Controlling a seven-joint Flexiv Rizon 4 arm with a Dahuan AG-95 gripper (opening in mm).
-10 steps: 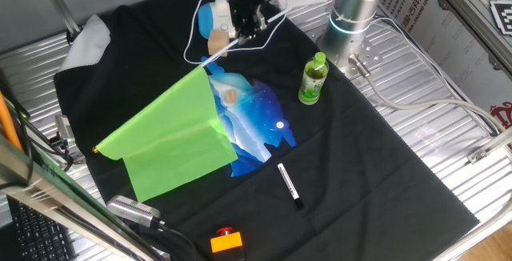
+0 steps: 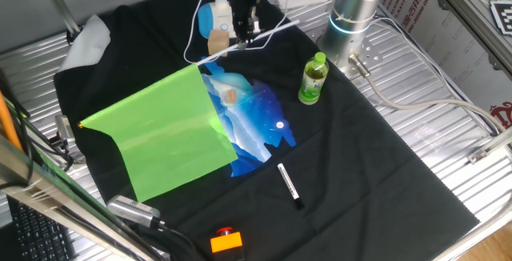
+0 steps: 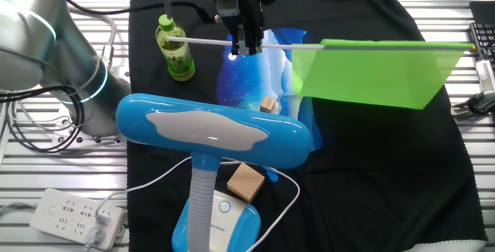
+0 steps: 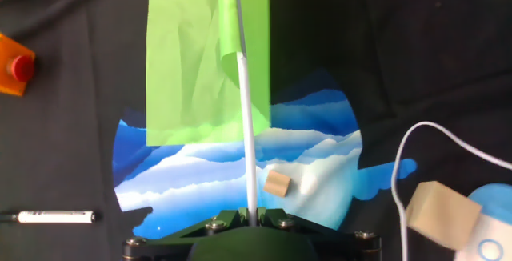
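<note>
A green flag hangs from a white pole that runs nearly level. My gripper is shut on the pole near its bare end, above the table. In the wrist view the pole passes between the fingers and leads away into the flag's sleeve. From exterior view 1, the gripper is at the back of the table, and the flag covers part of a blue-and-white picture lying flat on the black cloth.
A small wooden block sits on the picture. Close by stand a green bottle and a blue lamp, with a larger wooden block beside its base. A marker and an orange box with a red button occupy the front.
The pole has swung flatter in exterior view 1, its flag end moving left and up. The green cloth is spread wider; the gripper has shifted only slightly, still holding the pole.
</note>
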